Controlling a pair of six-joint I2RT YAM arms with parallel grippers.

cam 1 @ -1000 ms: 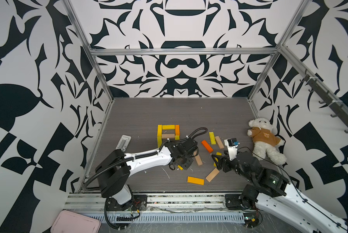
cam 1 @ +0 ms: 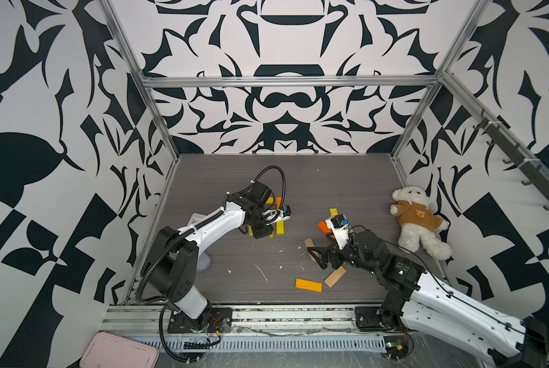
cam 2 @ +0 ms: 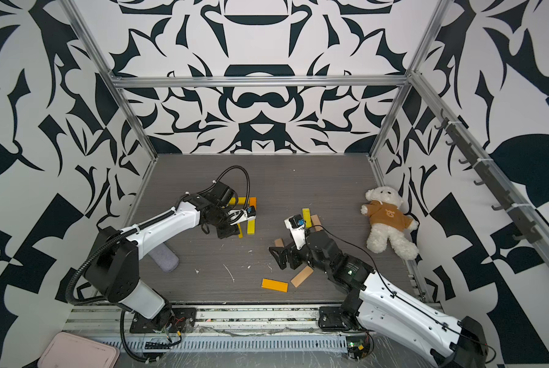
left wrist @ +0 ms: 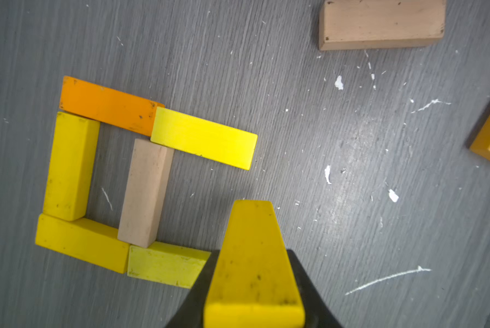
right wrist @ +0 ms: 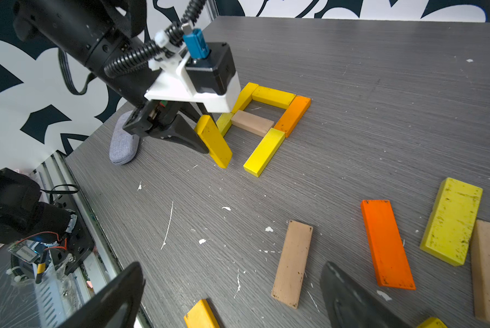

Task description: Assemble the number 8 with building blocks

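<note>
My left gripper is shut on a yellow block (right wrist: 213, 141), held tilted above the table by the open side of the block figure. In the left wrist view, the figure has an orange block (left wrist: 110, 106), a yellow end block (left wrist: 69, 166), a yellow side block (left wrist: 80, 243) and a wooden crossbar (left wrist: 145, 192) around one loop. Two yellow legs, a bright one (left wrist: 203, 136) and a duller one (left wrist: 168, 265), extend past the crossbar; the held block partly covers the duller leg's end. My right gripper stands open above the table, empty.
Loose blocks lie on the right: a wooden block (right wrist: 292, 263), a red-orange one (right wrist: 387, 243), a yellow one (right wrist: 451, 220) and an amber one (cam 1: 308, 285). A teddy bear (cam 1: 418, 220) sits at the right wall. The back of the table is clear.
My left arm has swung from mid-table back and left to the figure, carrying the yellow block and now covering much of the figure from above. My right gripper has shifted left.
</note>
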